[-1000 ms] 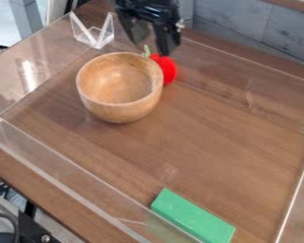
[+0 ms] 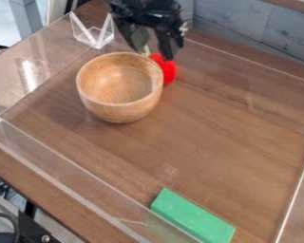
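My black gripper [image 2: 155, 38] hangs at the top centre, over the back rim of a wooden bowl [image 2: 121, 100] and a red round object [image 2: 167, 70] with what looks like a pale green stem. The red object sits just behind the bowl's right side, partly hidden by it. The fingers are dark and blurred against the background, so their state is unclear. The bowl looks empty.
A green block [image 2: 193, 216] lies near the front right. A clear angular holder [image 2: 91, 30] stands at the back left. Transparent edges border the wooden table [image 2: 218, 133], whose centre and right are clear.
My gripper has come down slightly toward the red object since about a second ago. The bowl, red object and green block look unmoved.
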